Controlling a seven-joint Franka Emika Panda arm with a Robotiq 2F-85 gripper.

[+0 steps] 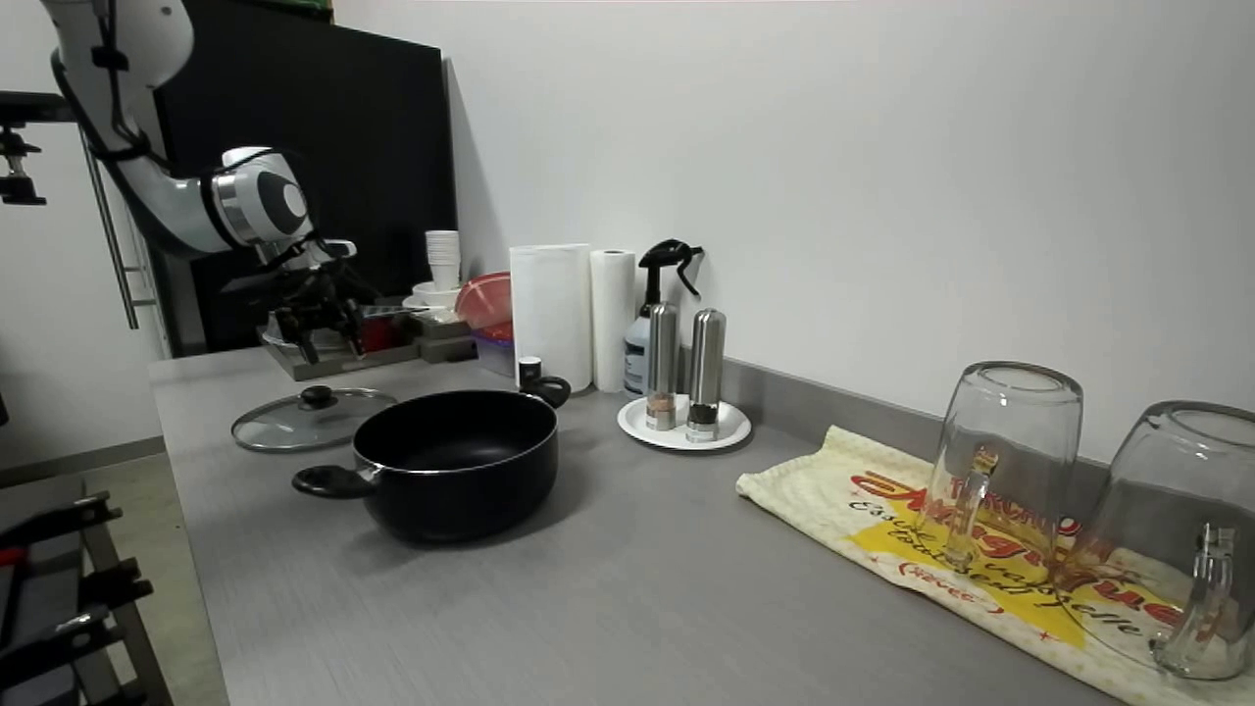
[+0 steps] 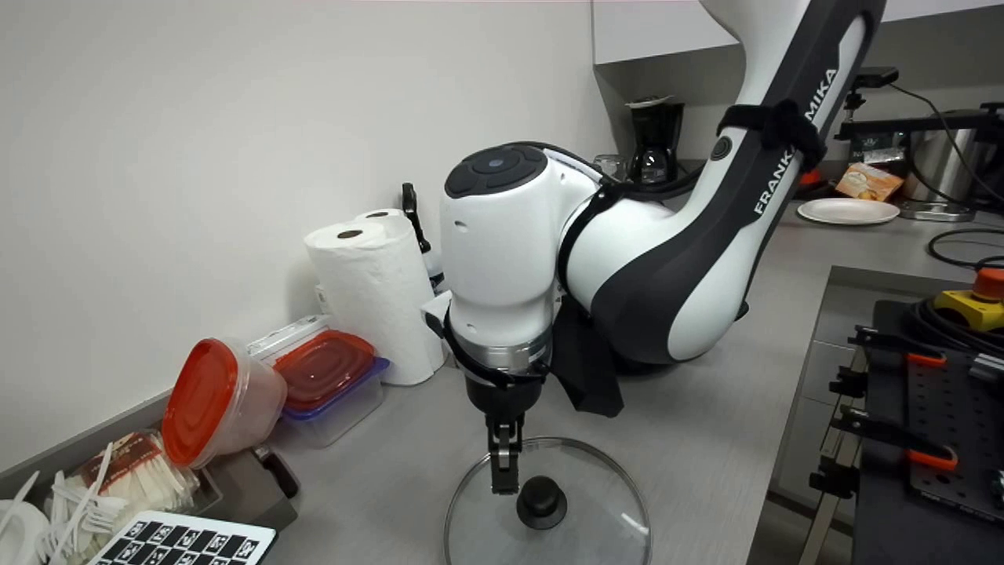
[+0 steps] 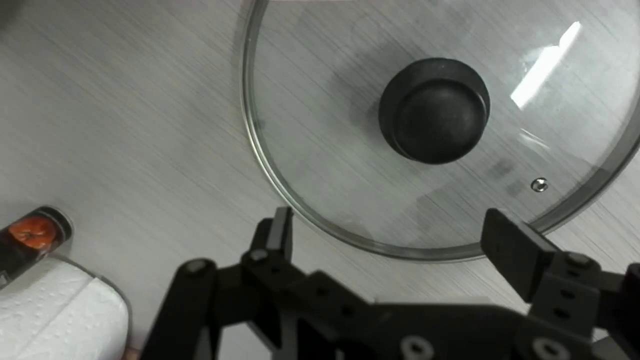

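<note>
A glass lid with a metal rim and a black knob lies flat on the counter, left of and behind a black two-handled pot. In the wrist view the lid's knob is ahead of the fingertips, and the lid's near rim runs across the gap between them. My gripper is wide open with nothing held. Exterior view 2 shows the gripper above the lid, beside the knob and not around it. In exterior view 1 the gripper appears dark and blurred.
Paper towel rolls, a spray bottle and two mills on a white plate line the wall. Glass mugs stand upside down on a towel. Plastic containers sit at the back. The counter's front middle is clear.
</note>
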